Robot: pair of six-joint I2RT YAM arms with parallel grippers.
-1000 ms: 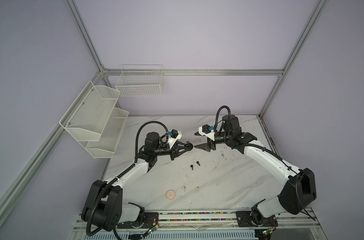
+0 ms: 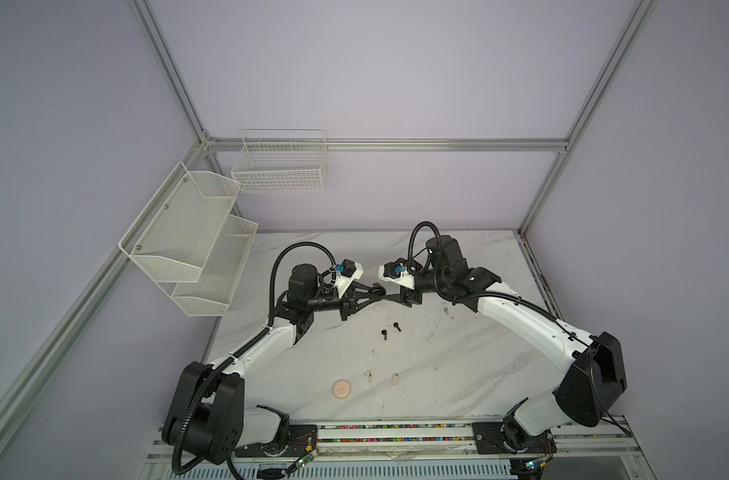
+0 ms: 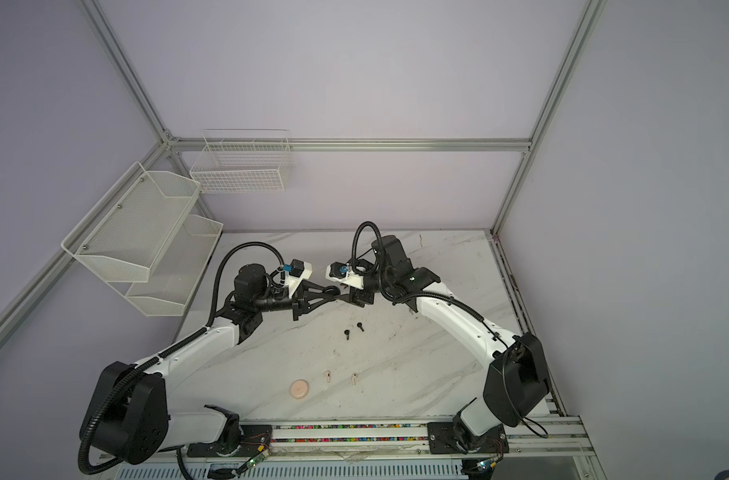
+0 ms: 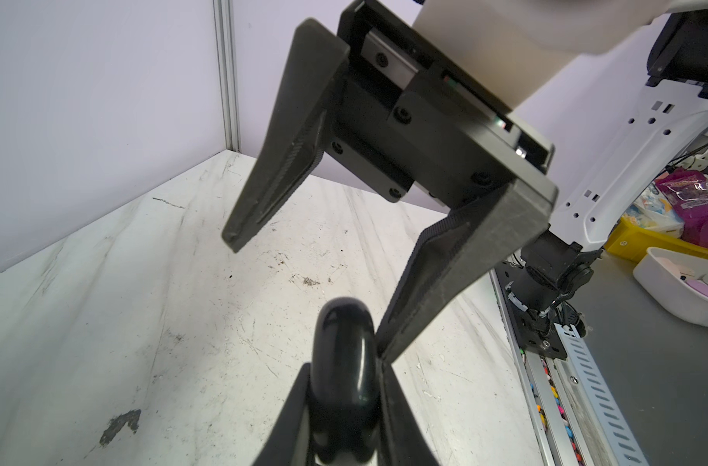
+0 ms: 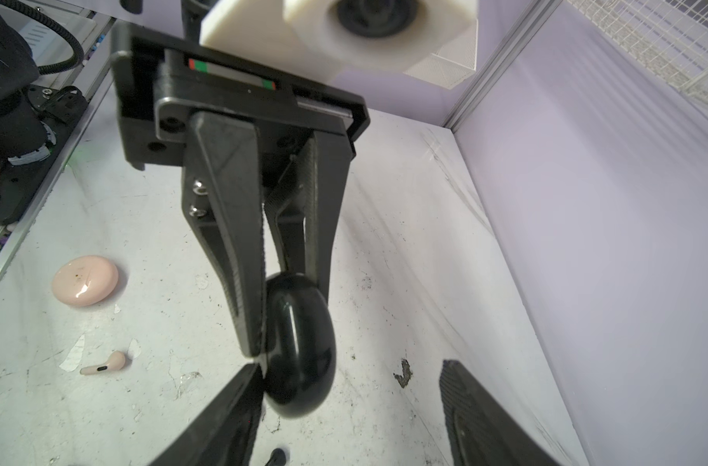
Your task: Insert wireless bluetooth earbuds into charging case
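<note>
A glossy black charging case [image 4: 344,380] is held upright, raised above the table, with my left gripper [image 2: 375,294] shut on it. My right gripper is part open around the case from the other side, one finger against or very close to it, as the right wrist view shows. Two black earbuds [image 2: 384,333] [image 2: 396,325] lie on the table below. A pink case [image 5: 85,280] and pink earbuds [image 2: 369,374] [image 2: 395,377] lie nearer the front edge.
The white marble table [image 2: 476,376] is otherwise mostly clear. Wire shelves [image 2: 188,240] hang on the left wall and a wire basket [image 2: 279,172] on the back wall.
My right gripper has moved left from a short distance away to meet the case. The left arm looks still.
</note>
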